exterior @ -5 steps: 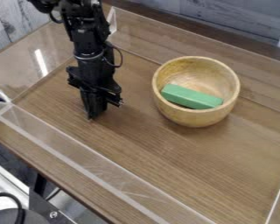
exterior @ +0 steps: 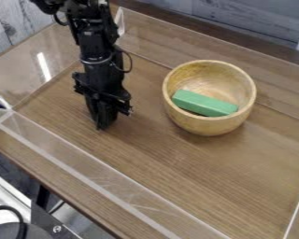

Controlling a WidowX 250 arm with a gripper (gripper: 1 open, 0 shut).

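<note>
My black arm comes down from the top left, its gripper (exterior: pixel 100 115) low over the wooden table left of centre. The dark fingers blend together, so I cannot tell how far apart they are or whether anything is between them. To their right sits a round wooden bowl (exterior: pixel 208 73) with a green block (exterior: pixel 205 103) lying in it.
The wooden table (exterior: pixel 196 182) is bare in the front and right. A clear strip or edge runs along the left side, with dark cables at the lower left corner.
</note>
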